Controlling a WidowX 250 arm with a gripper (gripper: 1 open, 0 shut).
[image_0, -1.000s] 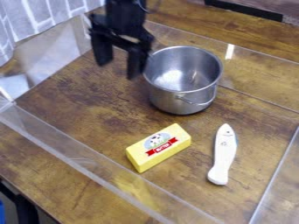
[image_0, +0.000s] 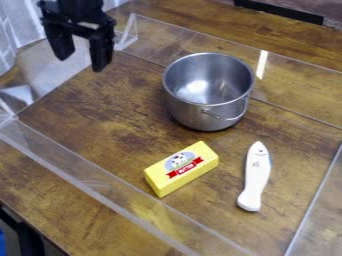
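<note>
My gripper (image_0: 79, 52) is at the upper left, a dark shape over the wooden table, apart from the objects; whether its fingers are open or shut is not clear. A steel pot (image_0: 206, 90) stands right of centre. A yellow box (image_0: 181, 168) with a red and white label lies in the lower middle. A white fish-shaped object (image_0: 254, 176) lies at the right.
Clear plastic walls edge the wooden table (image_0: 94, 130) along the left and lower right. The middle left of the table is bare, as is the area behind the pot.
The gripper has moved from beside the pot leftward to the upper left. The pot, box and white object have not visibly moved.
</note>
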